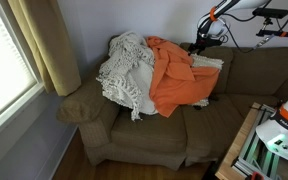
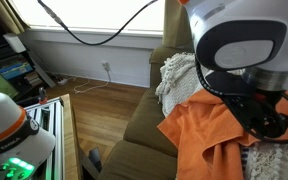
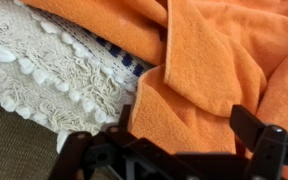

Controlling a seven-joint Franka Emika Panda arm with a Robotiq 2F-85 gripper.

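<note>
An orange blanket (image 1: 179,80) is draped in loose folds over the sofa's back and seat. It fills most of the wrist view, where a raised fold of the orange cloth (image 3: 199,60) runs down the middle. My gripper is open above the blanket, one dark finger at each side of the lower edge, and nothing is visibly held. Exterior view 1 places the gripper (image 1: 196,46) by the sofa's back, at the blanket's upper right. A cream woven throw with pompom trim (image 3: 39,75) lies beside the orange cloth. In exterior view 2 the dark gripper shows below the white arm, over the orange cloth.
A white knitted blanket (image 1: 130,68) covers the sofa's left part. The brown sofa seat (image 1: 149,135) is bare in front. A second white arm (image 1: 284,125) stands by a wooden table at the right. Behind the sofa rises a plain wall.
</note>
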